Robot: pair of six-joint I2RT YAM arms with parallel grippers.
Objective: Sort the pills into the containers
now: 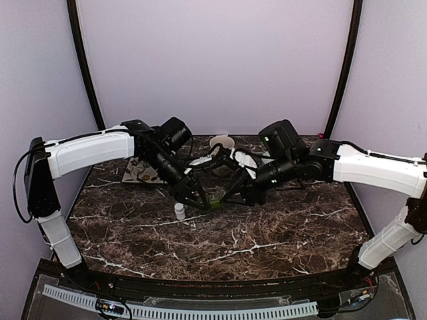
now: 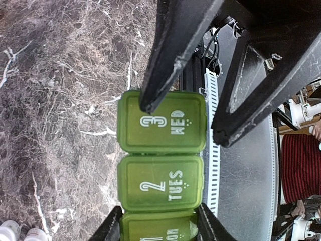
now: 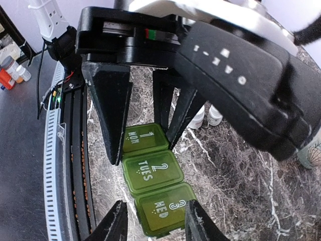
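Observation:
A green pill organizer [image 1: 215, 200] is held up at mid-table; its MON, TUES and WED lids [image 2: 160, 182] face the wrist cameras, all closed. My left gripper is shut on its MON end, as the right wrist view [image 3: 143, 138] also shows. My right gripper stands part open at the WED end, fingertips just below or beside that compartment; in the left wrist view its fingers hover over the WED lid. Whether they touch cannot be told. White pill bottles [image 1: 179, 212] stand on the marble table behind.
A white cup [image 1: 221, 143] stands at the back middle, a patterned mat [image 1: 137, 172] at back left, partly behind the left arm. The front of the marble table [image 1: 220, 253] is clear.

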